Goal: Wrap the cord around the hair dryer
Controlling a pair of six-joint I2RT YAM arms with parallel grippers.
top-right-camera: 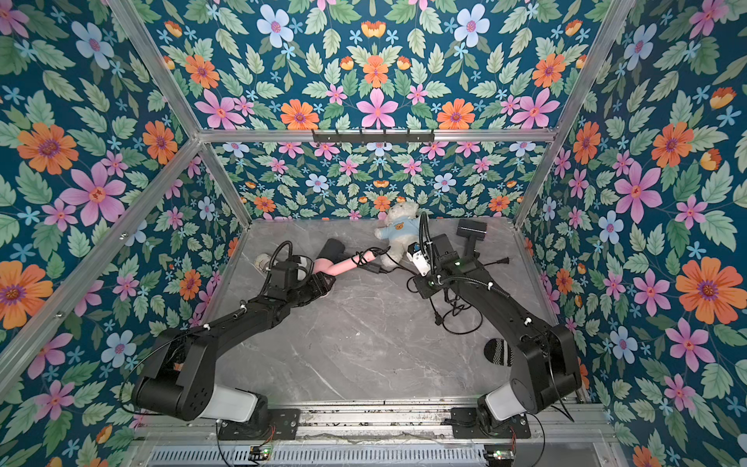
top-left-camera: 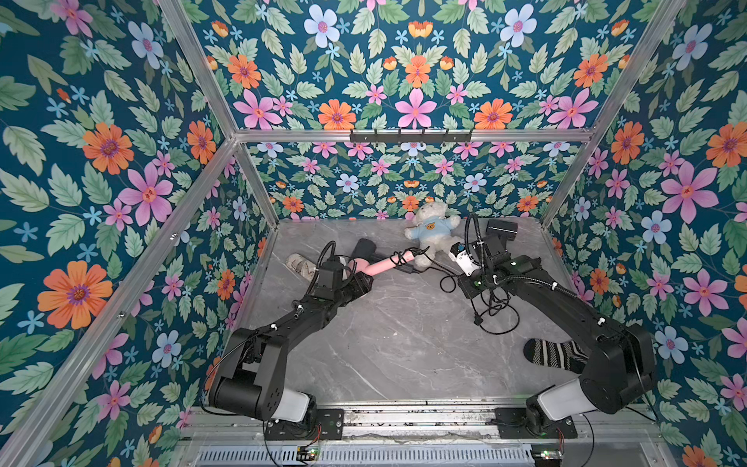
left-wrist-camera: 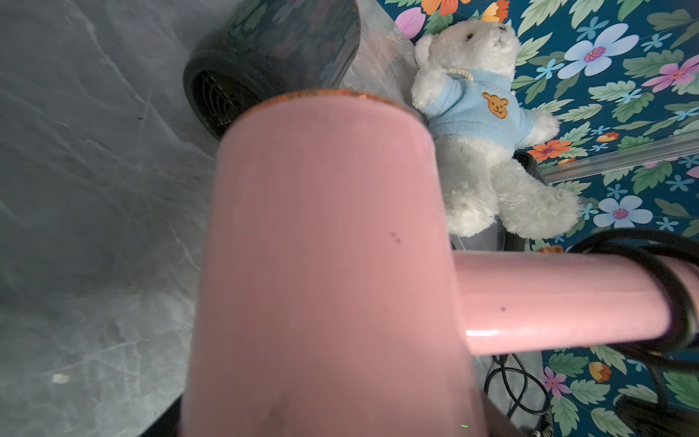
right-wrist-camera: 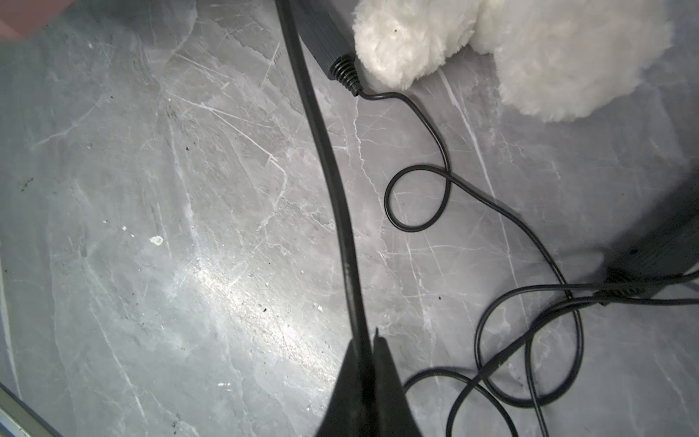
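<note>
A pink hair dryer [left-wrist-camera: 335,240] fills the middle of the left wrist view, its handle [left-wrist-camera: 553,298] pointing right. My left gripper [top-left-camera: 362,280] is shut on the dryer's barrel; dark bits of its fingers [left-wrist-camera: 166,424] show on both sides at the bottom edge. Several loops of black cord [left-wrist-camera: 677,291] circle the handle near its end. From there the cord [right-wrist-camera: 331,174] stretches over to my right gripper, shut on it with the cord running between the fingertips. The plug end [top-left-camera: 478,319] dangles below the right arm.
A white teddy bear [top-left-camera: 432,225] in a blue shirt sits behind the handle. Another dark dryer [left-wrist-camera: 284,58] lies behind the pink one. Black devices with looped cables [right-wrist-camera: 524,218] rest under the right arm. A striped sock [top-left-camera: 554,354] lies at front right. The front middle is clear.
</note>
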